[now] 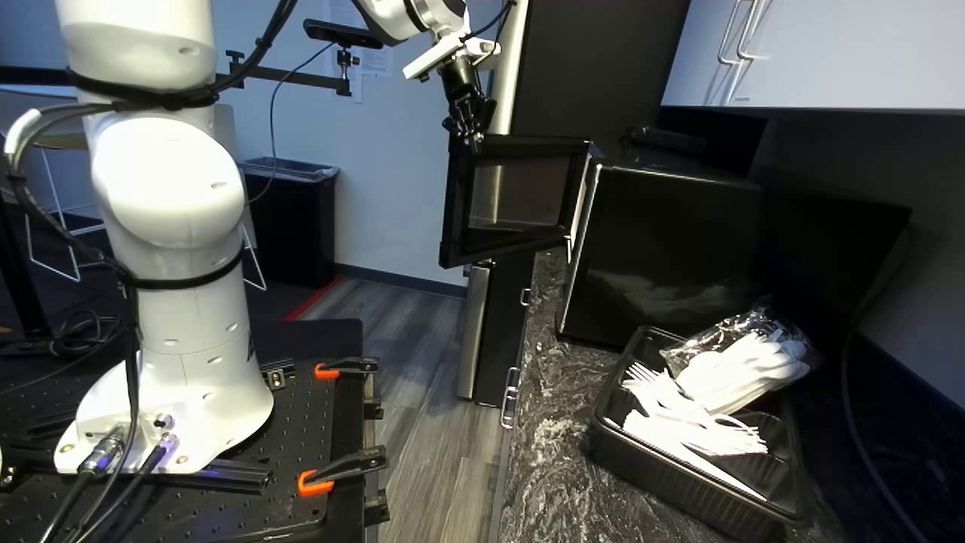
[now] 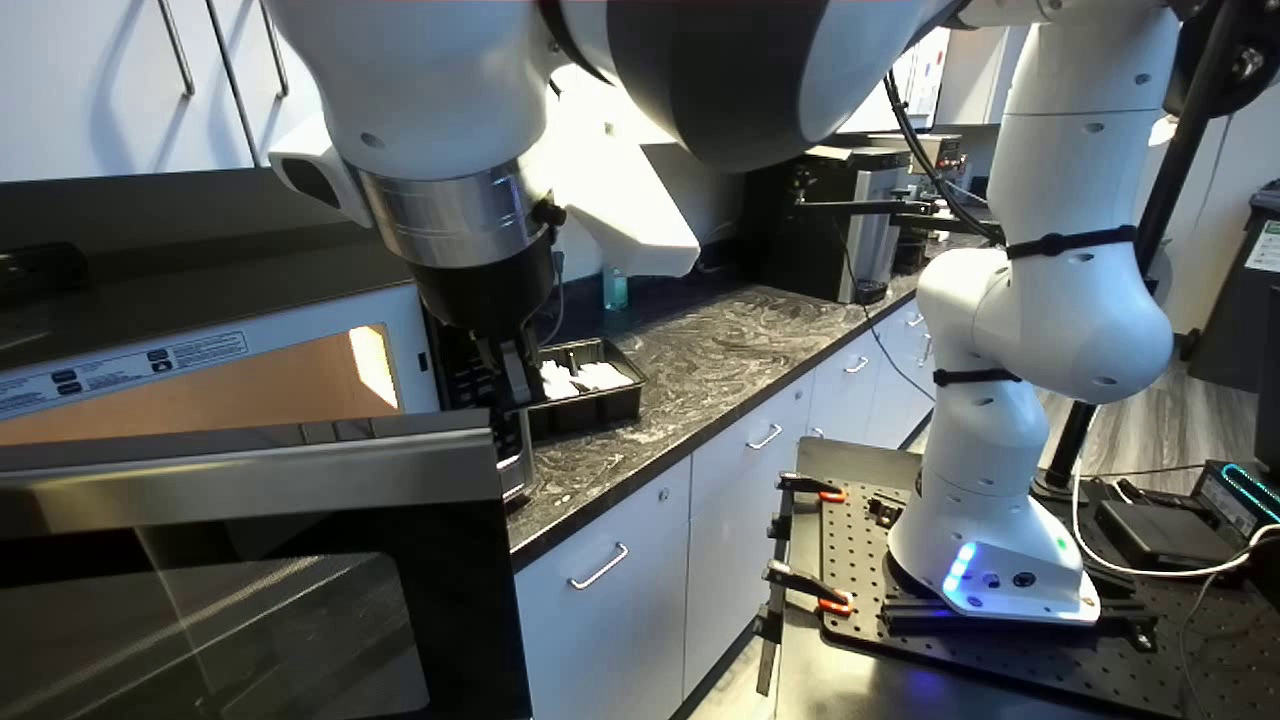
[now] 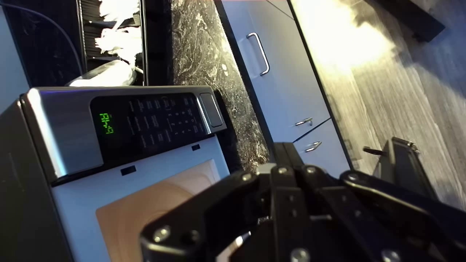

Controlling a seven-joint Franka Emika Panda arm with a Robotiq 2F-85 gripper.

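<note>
The microwave (image 1: 669,253) stands on the counter with its door (image 2: 276,492) swung wide out and the light tan cavity (image 2: 240,390) showing. My gripper (image 1: 475,140) is at the top of the door's free end, on its inner side; whether it touches the door is unclear. In the wrist view the gripper's fingers (image 3: 286,163) lie together, and nothing shows between them. The control panel (image 3: 150,120) with green digits faces outward beside the opening.
A black tray (image 1: 669,466) of white plastic cutlery sits on the dark counter (image 1: 552,434) beside the microwave. Wall cabinets (image 1: 832,54) hang above. Floor (image 1: 416,434) lies free between the counter and my base table.
</note>
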